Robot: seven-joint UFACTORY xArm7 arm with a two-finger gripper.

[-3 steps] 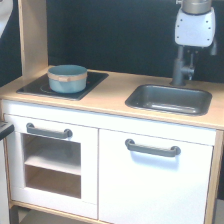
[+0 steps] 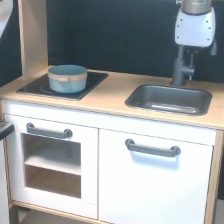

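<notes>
My gripper [image 2: 194,45] is at the top right of the camera view, a white body with dark parts, above the sink; whether it is open or shut is hard to tell. A teal pot [image 2: 67,82] with a tan rim rests on the black cooktop [image 2: 39,88] at the left of the counter. The steel sink [image 2: 169,98] with a dark faucet [image 2: 180,70] is at the right, below my gripper.
The wooden counter [image 2: 113,92] has free room between cooktop and sink. Below it are a left door [image 2: 51,132] with a window and a plain right door [image 2: 155,180], both with dark handles.
</notes>
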